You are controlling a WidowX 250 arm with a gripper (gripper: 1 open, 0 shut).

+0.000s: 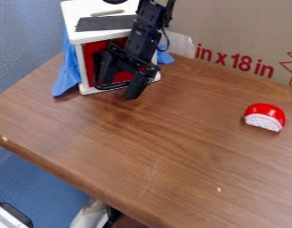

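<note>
My black gripper (122,73) is at the front of a white box (86,11) with a red front face (90,52) and a dark grey strip (103,23) above it, near the back left of the table. The gripper covers much of the red face; whether its fingers are open or shut, or hold anything, I cannot tell. Blue cloth (67,73) hangs at the box's left side.
A red and white object (263,117) lies on the right of the wooden table (160,169). A cardboard sheet (238,36) stands behind. The table's middle and front are clear; its left edge runs diagonally.
</note>
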